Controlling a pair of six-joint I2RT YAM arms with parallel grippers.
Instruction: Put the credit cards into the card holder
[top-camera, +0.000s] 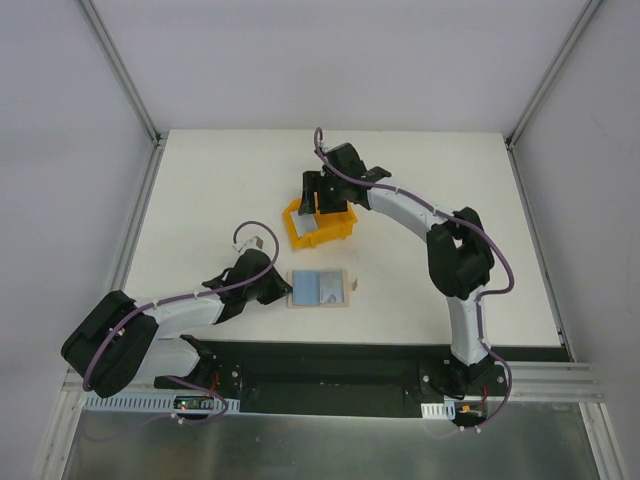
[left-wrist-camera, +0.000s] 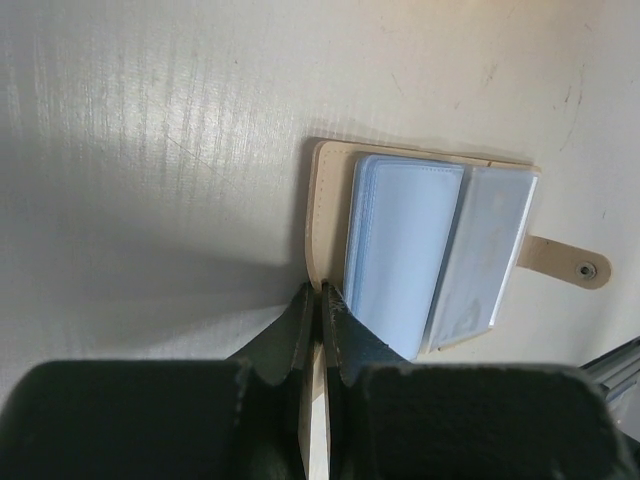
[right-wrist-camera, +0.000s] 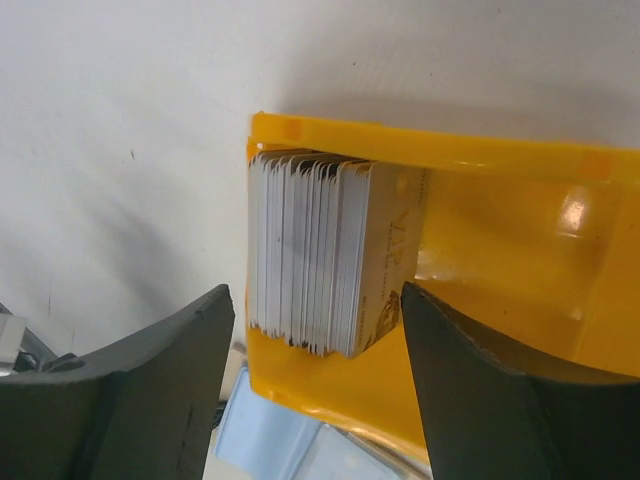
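Note:
The card holder (top-camera: 319, 288), beige with a light-blue pocket and a clear one, lies open near the table's front. My left gripper is shut on its thin left edge, and some beige shows between the fingers. Behind it stands a yellow box (top-camera: 328, 230), where a stack of white-edged cards (right-wrist-camera: 305, 250) fills the left end. Over that box hangs my right gripper, its fingers open and empty. In the right wrist view its fingers lie to either side of the stack's near end, apparently above it.
The holder's strap (left-wrist-camera: 565, 262) with a snap sticks out to the right. The rest of the yellow box, right of the stack, looks empty. White table (top-camera: 440, 290) lies bare on the right and far left.

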